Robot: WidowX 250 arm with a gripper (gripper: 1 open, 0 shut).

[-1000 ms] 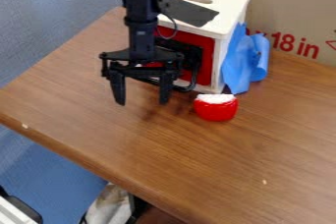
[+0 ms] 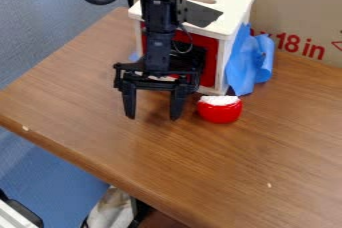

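My black gripper (image 2: 152, 103) hangs just above the wooden table (image 2: 147, 167), fingers apart and pointing down, with nothing visible between them. It is in front of a white box (image 2: 219, 0) with a red front (image 2: 198, 47), which it partly hides. A small red bowl (image 2: 219, 113) with white contents sits on the table just right of the gripper, apart from it.
A blue crumpled cloth or plastic piece (image 2: 249, 62) lies against the box's right side. A cardboard panel (image 2: 302, 17) stands behind at the right. The front and left of the table are clear.
The gripper has moved slightly to the right, toward the red bowl, and a little lower. The box and bowl look unmoved.
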